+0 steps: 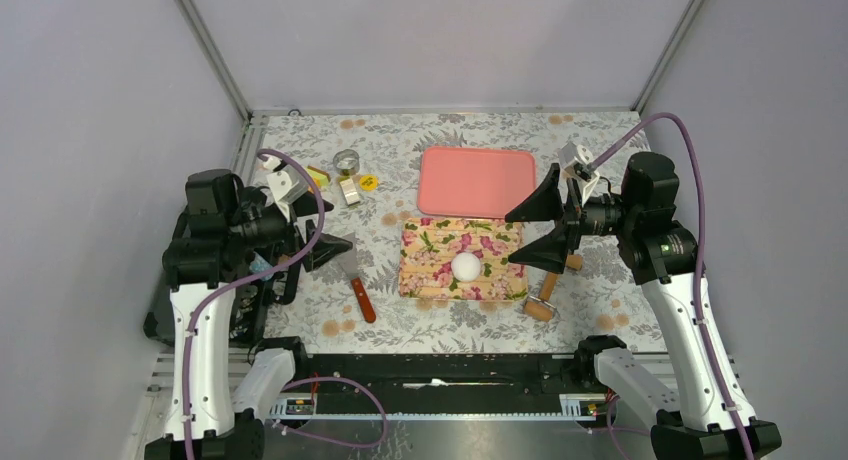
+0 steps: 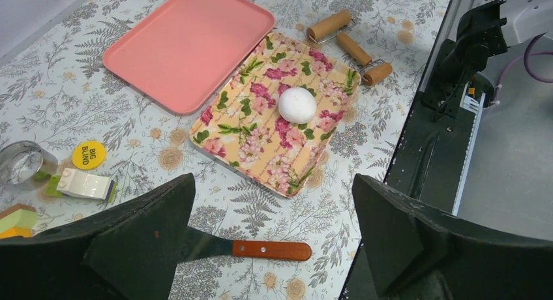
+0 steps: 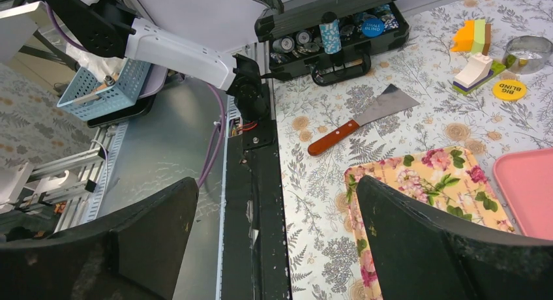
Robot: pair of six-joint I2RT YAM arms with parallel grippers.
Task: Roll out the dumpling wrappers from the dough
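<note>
A single white ball of dough (image 1: 466, 267) rests on the flowered board (image 1: 421, 268), right of the board's middle in the left wrist view. To the right of the board lies a wooden rolling tool (image 1: 541, 298) with a roller at each end, partly under the right arm in the top view. My left gripper (image 1: 343, 226) stands open above the left side of the table, empty. Over the board's right edge, my right gripper (image 1: 513, 239) is open too, with nothing between its fingers. The right wrist view does not show the dough.
A pink tray (image 1: 477, 181) lies behind the board. Left of the board is a scraper (image 1: 363, 298) with a wooden handle. A round metal cutter (image 1: 346, 162), a yellow disc (image 1: 368, 182) and small blocks (image 1: 350, 191) stand at the back left. A black toolbox (image 3: 329, 45) sits at the left edge.
</note>
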